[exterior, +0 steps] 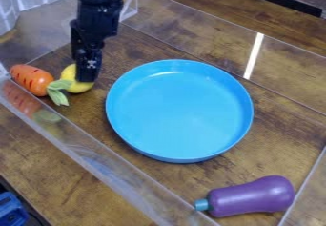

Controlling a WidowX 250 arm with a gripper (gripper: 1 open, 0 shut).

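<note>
The black gripper [87,56] reaches down from the top left, open, its fingertips just above and partly over a yellow round toy [79,82]. An orange carrot toy [32,78] with pale green leaves lies beside the yellow toy, to its left. A blue round plate [180,106] sits to the right of both toys on the wooden surface. The far side of the yellow toy is hidden behind the gripper.
A purple eggplant toy [249,196] lies at the bottom right. Clear plastic walls border the area on several sides. Wooden floor is free right of the plate and at the lower left.
</note>
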